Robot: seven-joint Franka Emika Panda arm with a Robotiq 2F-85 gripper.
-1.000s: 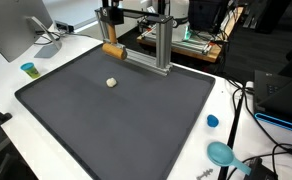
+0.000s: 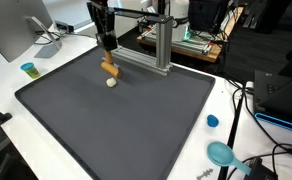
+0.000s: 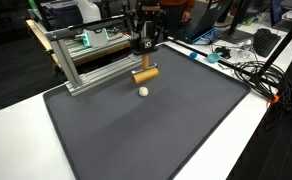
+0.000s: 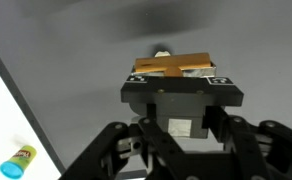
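My gripper (image 2: 108,48) is shut on the handle of a wooden mallet-like tool (image 2: 110,69), which hangs below it. In exterior view 2 the tool's cylindrical orange-brown head (image 3: 145,75) lies roughly sideways beneath the short handle. Close by, on the dark board, sits a small pale round piece (image 3: 143,92), apart from the head in this view. The wrist view shows the gripper over the wooden head (image 4: 173,66), with the pale round piece (image 4: 162,49) partly hidden just beyond it.
The dark grey board (image 2: 121,118) is mostly bare. A silver-grey metal frame (image 3: 96,72) stands close beside the tool. A green-and-yellow cup (image 2: 29,70) is off the board, and a blue cup (image 2: 212,121) and turquoise ladle (image 2: 224,155) lie on the opposite side.
The gripper has come down with the wooden tool and shifted slightly left in exterior view 1, bringing its head closer to the pale round piece, which has stayed put.
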